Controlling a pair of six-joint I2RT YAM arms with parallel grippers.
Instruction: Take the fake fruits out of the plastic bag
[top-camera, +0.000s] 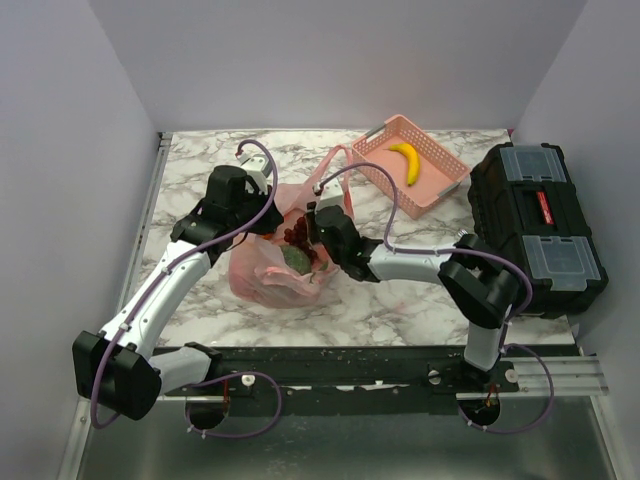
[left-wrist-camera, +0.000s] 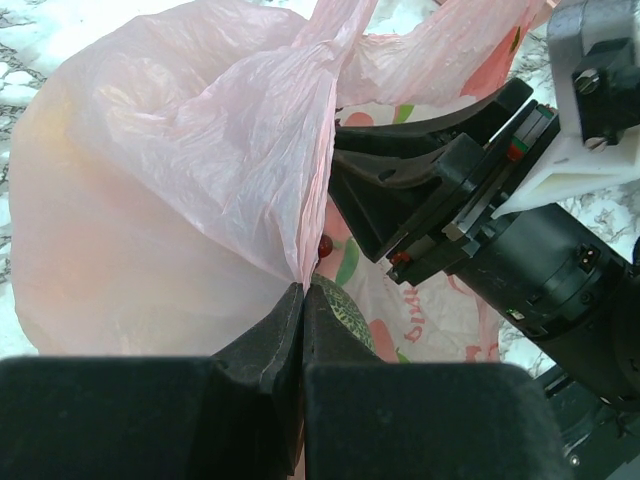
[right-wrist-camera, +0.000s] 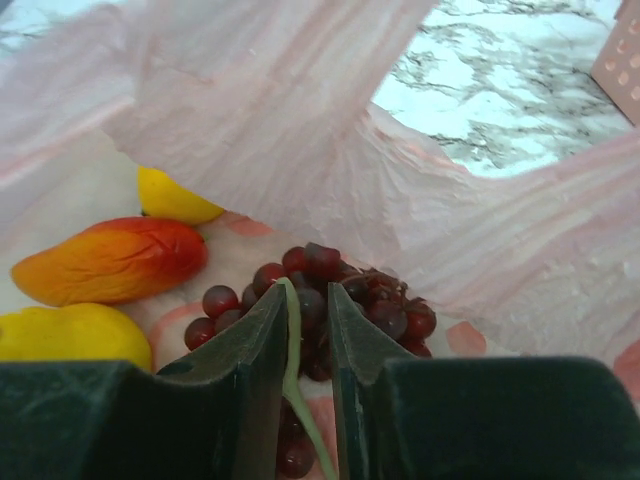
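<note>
The pink plastic bag (top-camera: 262, 285) lies with its mouth spread, and my left gripper is shut on its edge. Inside, dark red grapes (right-wrist-camera: 385, 315) rest below my right gripper, which is partly open; their pale green stem (right-wrist-camera: 293, 345) shows in the gap between its fingers. In the right wrist view, a red-orange mango-like fruit (right-wrist-camera: 110, 262) and two yellow fruits, one small (right-wrist-camera: 172, 196) and one larger (right-wrist-camera: 72, 333), lie left of the grapes. A green netted melon (top-camera: 296, 260) sits nearer the bag's front, partly hidden.
A pink basket (top-camera: 437, 190) holding a banana (top-camera: 408, 160) stands at the back right. To the right is a black toolbox (top-camera: 540, 230). The marble table is clear left of the bag (top-camera: 190, 315) and at the front right (top-camera: 420, 315).
</note>
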